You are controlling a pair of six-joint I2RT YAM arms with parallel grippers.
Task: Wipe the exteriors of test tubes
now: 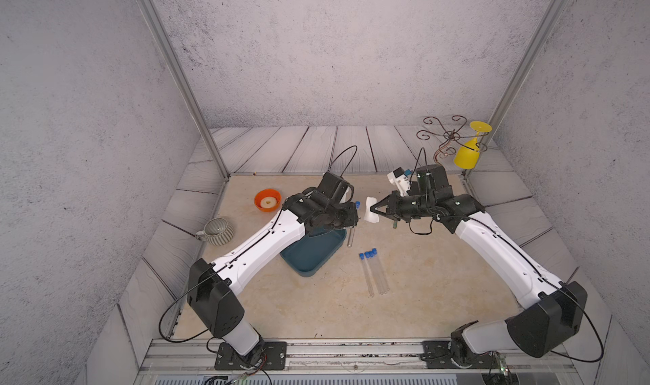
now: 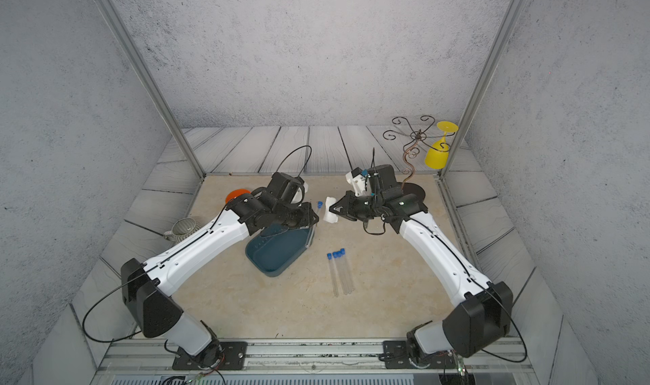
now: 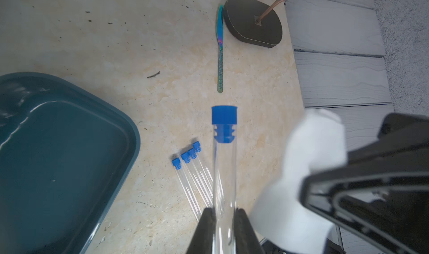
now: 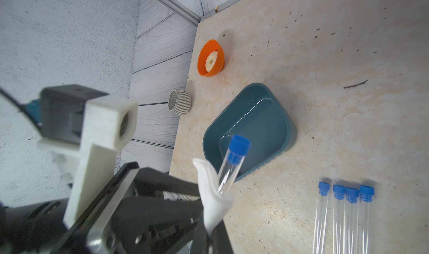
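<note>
My left gripper is shut on an upright clear test tube (image 3: 224,164) with a blue cap (image 3: 223,115), held above the table by the tray's right edge. My right gripper is shut on a white cloth (image 4: 212,196), which stands just right of the tube in the left wrist view; in the right wrist view cloth and tube overlap. Several capped tubes (image 1: 372,270) lie side by side on the front middle of the table.
A teal tray (image 4: 283,133) sits left of centre. An orange bowl (image 1: 258,198) and striped mug (image 1: 218,231) stand at left. A scroll stand (image 2: 417,135), yellow object (image 2: 436,156) and knife (image 3: 220,66) are at right. The front table area is mostly clear.
</note>
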